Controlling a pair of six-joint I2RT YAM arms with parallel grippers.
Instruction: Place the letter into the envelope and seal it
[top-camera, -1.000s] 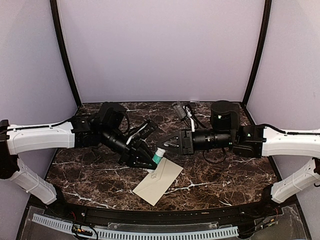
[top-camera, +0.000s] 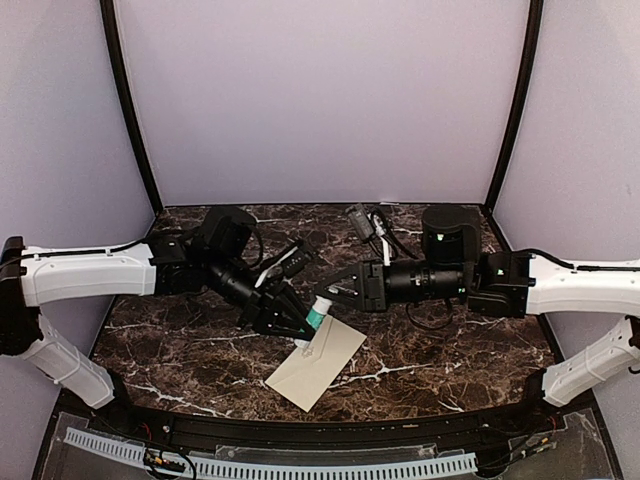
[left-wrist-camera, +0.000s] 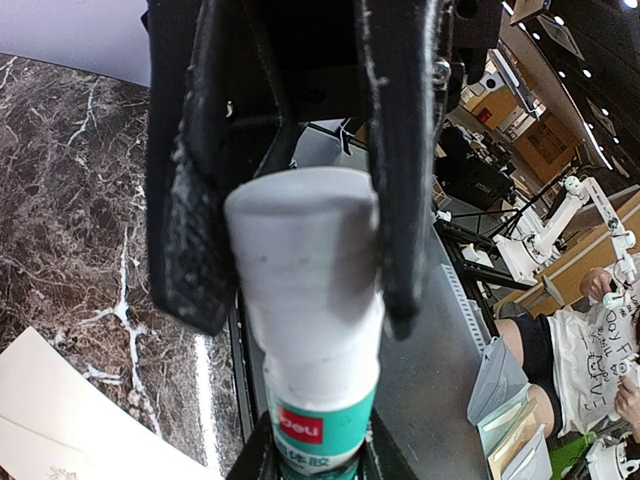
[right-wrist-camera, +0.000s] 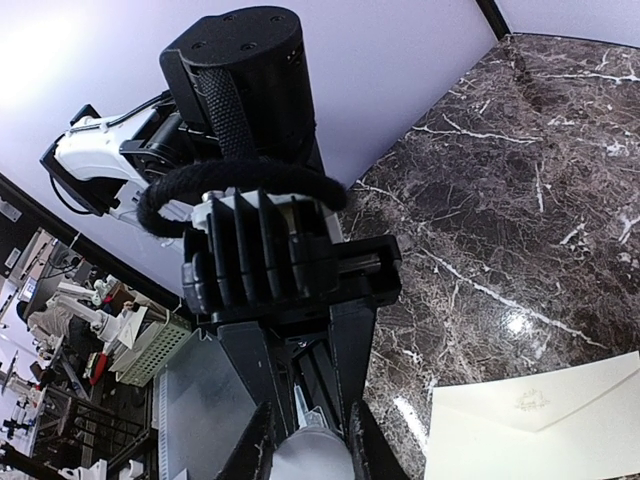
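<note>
A glue stick with a teal label (top-camera: 315, 319) and a white cap (left-wrist-camera: 305, 245) is held between both arms, above the envelope's upper end. My left gripper is shut on its teal body. On the white cap, at the other end, my right gripper is shut. The cream envelope (top-camera: 318, 370) lies slanted on the table, its pointed flap folded down and a faint emblem (right-wrist-camera: 532, 400) near the flap's tip. Whether the flap is stuck cannot be told. No letter shows in any view.
The dark marbled table (top-camera: 430, 365) is clear around the envelope, to the right and at the back. A pale ruler-like strip (top-camera: 270, 470) runs along the front, beyond the table edge. Light walls stand at the back and sides.
Hardly anything differs. Both grippers keep their hold on the glue stick, with at most a tiny shift of the left hand. The envelope has not moved.
</note>
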